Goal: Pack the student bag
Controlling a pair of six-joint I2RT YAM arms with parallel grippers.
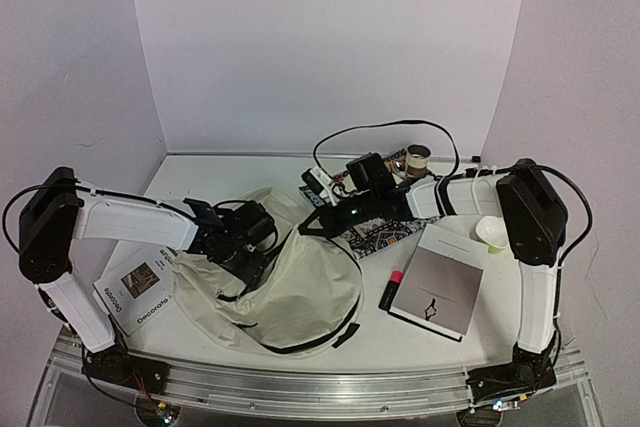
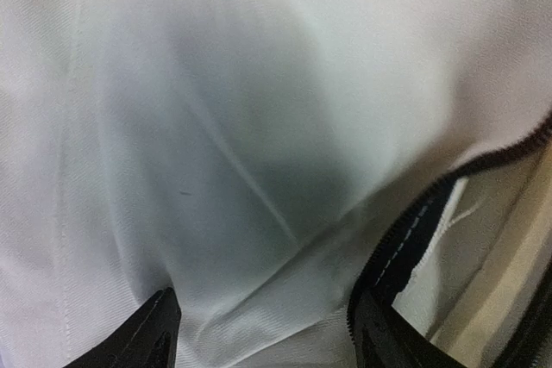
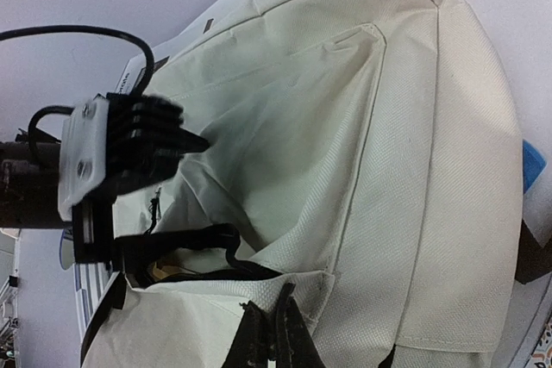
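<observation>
The white bag [image 1: 305,297] lies on the table with its mouth partly open, a black zipper [image 2: 405,213] running along the edge. My right gripper is shut on the bag's fabric edge, which rises slightly towards it. At the bag's opening, my left gripper [image 1: 248,275] is open; in the left wrist view its two fingers [image 2: 142,338] stand wide apart over white cloth, the right one close against the zipper. Nothing but cloth shows between them. A grey-and-white book [image 1: 437,282] and a black marker with a pink cap [image 1: 391,290] lie right of the bag.
A "Decorate" book [image 1: 140,287] lies at the left, partly under the bag. Behind my right arm are a patterned item [image 1: 385,237] and a jar [image 1: 417,160]. A small white-green cup [image 1: 491,233] stands at the right. The table's back left is clear.
</observation>
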